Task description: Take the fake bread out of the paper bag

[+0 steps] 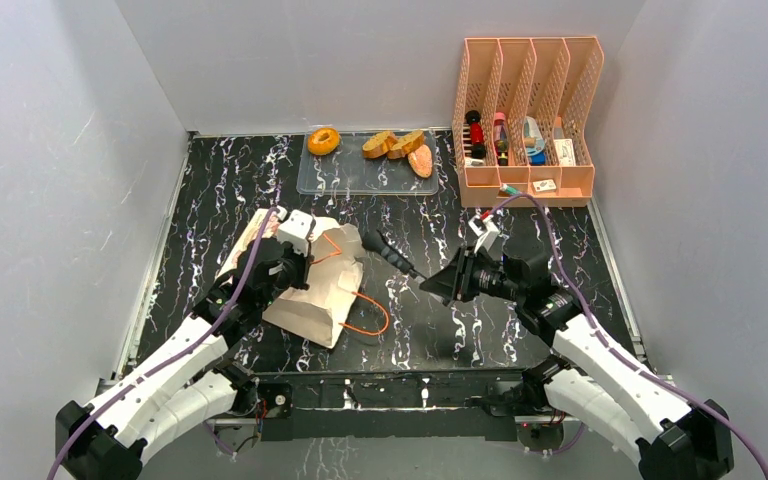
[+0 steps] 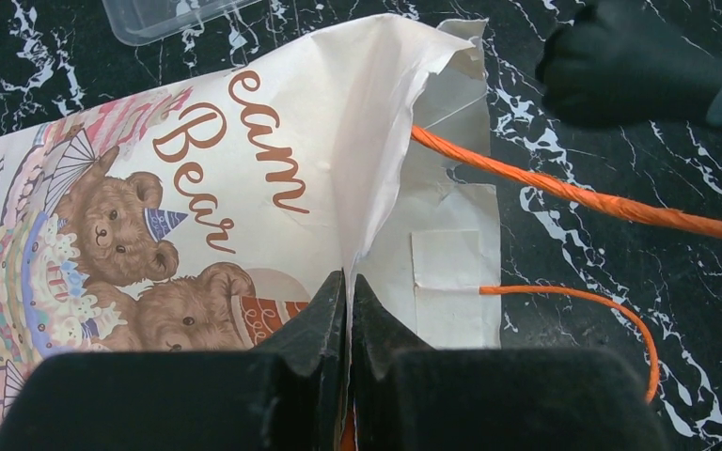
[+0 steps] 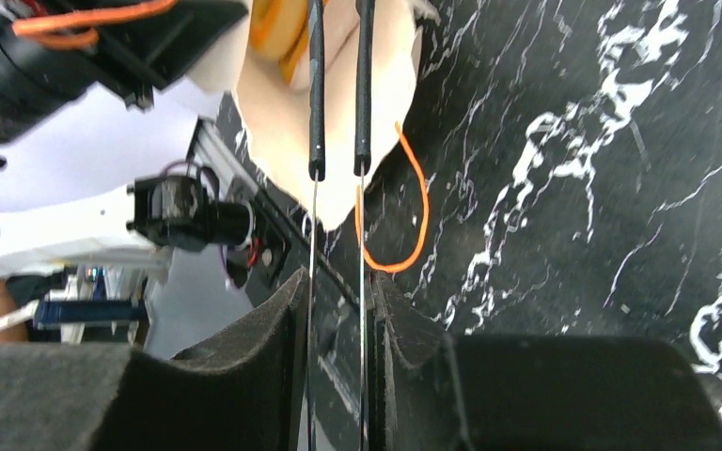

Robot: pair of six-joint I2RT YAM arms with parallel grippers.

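Observation:
The paper bag [image 1: 317, 312], printed with bears, lies on its side on the table at left, its mouth facing right. My left gripper is shut on the thin paper of its rim. Inside the mouth, the right wrist view shows yellow and pinkish fake bread [image 3: 275, 33], partly hidden. My right gripper [image 1: 430, 287] is shut on black-tipped tongs [image 1: 392, 254], whose two arms stand slightly apart with nothing seen gripped between them. In the top view the tong tips are just right of the bag's mouth.
A clear tray [image 1: 345, 184] at the back bears several pieces of fake bread. An orange rack [image 1: 480, 190] with tools stands at back right. The bag's orange handle [image 1: 384, 312] loops out to the right. The table's right side is mostly clear.

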